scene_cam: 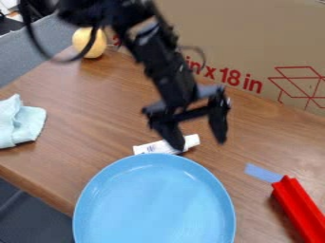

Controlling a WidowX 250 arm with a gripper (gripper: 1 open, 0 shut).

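My black gripper (191,128) is blurred, hanging open over the wooden table, just above and behind a blue plate (154,211). A white tube (152,149) with dark print lies behind the plate, partly under the gripper. Nothing shows held between the fingers.
A light blue cloth (15,121) lies at the left edge, a red box (298,209) at the right beside a blue tape strip (263,174). A round yellow object (89,43) sits at the back left, and cardboard (254,47) stands along the back. The middle-left table is clear.
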